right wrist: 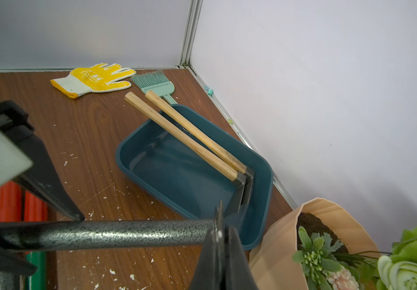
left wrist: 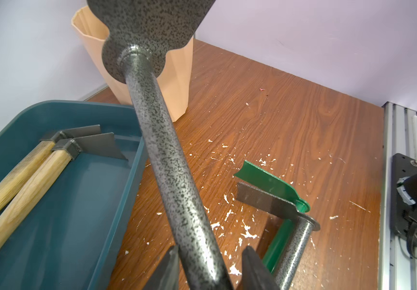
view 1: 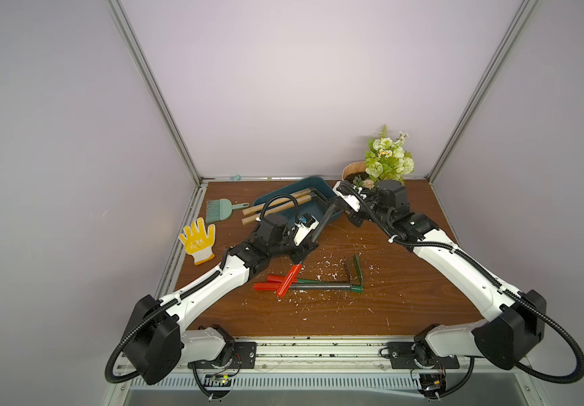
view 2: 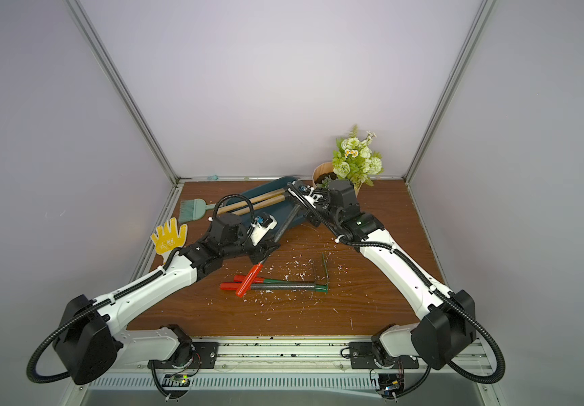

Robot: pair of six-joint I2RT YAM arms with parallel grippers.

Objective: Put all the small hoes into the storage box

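The small hoe, with its speckled grey shaft [left wrist: 167, 169] and red handle [view 1: 289, 281], hangs slanted above the table between my two arms. Thin blade edge-on, it is pinched at the head by my right gripper, which is shut on it. My left gripper straddles the shaft near the handle; its fingers [right wrist: 48, 186] stand open on either side, with gaps showing in both wrist views. The storage box [right wrist: 160, 191] is a teal tray at the back, below and behind the hoe. Two wooden-handled hoes [right wrist: 189, 140] lie in it.
Two red-handled tools [view 1: 319, 286] lie on the table in front. A flower pot [right wrist: 285, 246] stands right beside the box. At the left are a green brush [view 1: 218, 209] and a yellow glove [view 1: 197, 241]. The table's right side is clear.
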